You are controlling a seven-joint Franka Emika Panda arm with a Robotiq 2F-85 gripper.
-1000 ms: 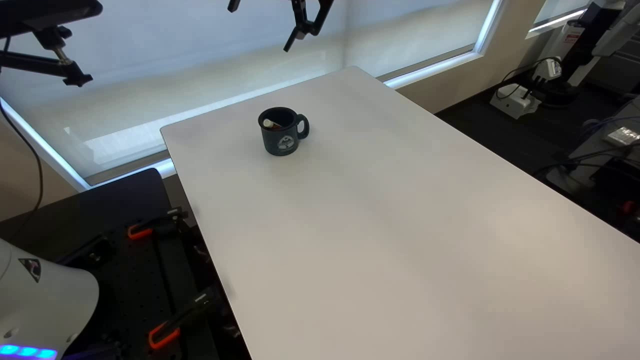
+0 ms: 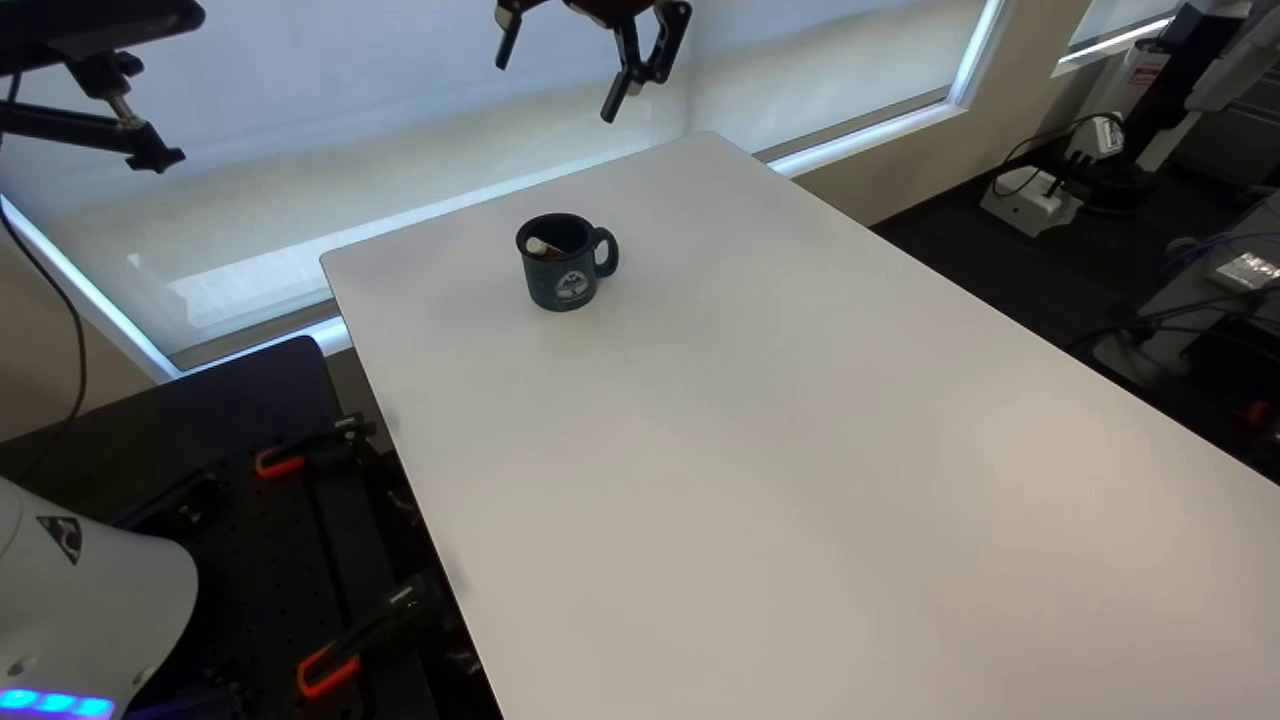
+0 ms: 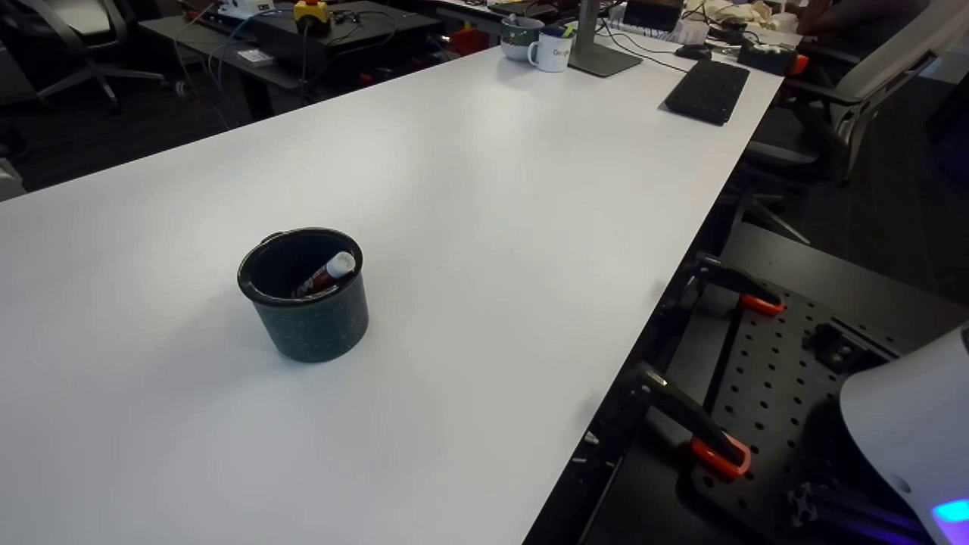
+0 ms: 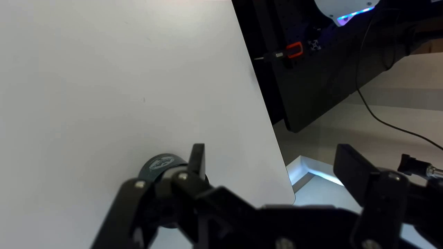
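Note:
A dark green mug stands upright on the white table, its handle to the right in exterior view 1. Inside the mug leans a marker with a white cap, its end near the rim. High above the table's far end, my gripper hangs clear of the mug, its fingers spread wide with nothing between them. In the wrist view the open gripper covers much of the mug, leaving mainly its logo side showing.
Most of the white table is bare. At its far end in exterior view 2 are a white mug, another mug, a monitor stand and a keyboard. Orange-handled clamps line the robot's side.
My gripper has come lower and a little to the right in exterior view 1, its fingers still apart. The mug and the marker in it have stayed in place.

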